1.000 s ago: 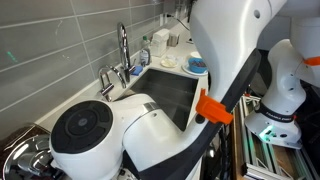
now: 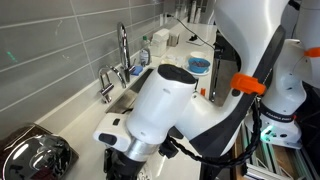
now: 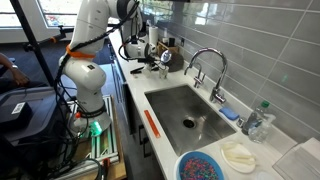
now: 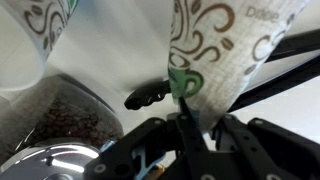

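In the wrist view, a paper cup [image 4: 215,50] printed with brown swirls and coffee beans sits between the fingers of my gripper, which is shut on it. A second patterned cup [image 4: 35,25] stands apart at the upper left of that view. The big white arm [image 2: 170,100] fills the front of exterior view 1 and largely hides the fingers there. In exterior view 2 the arm reaches to the far left end of the counter, where the cup is too small to make out clearly.
A clear container of coffee beans [image 4: 65,115] and a shiny metal lid [image 4: 50,160] lie close to the gripper. Farther along are the sink [image 3: 195,120], faucet [image 3: 222,75], blue bowl [image 3: 200,167], white plate [image 3: 238,155] and soap bottle [image 3: 258,116]. Counter left of the sink has a metal appliance, cups and a container of coffee beans on it.
In exterior view 1 the arm's wrist end has moved up and to the right, toward the sink. More of the metal appliance at lower left shows now, and more of the sink is covered.
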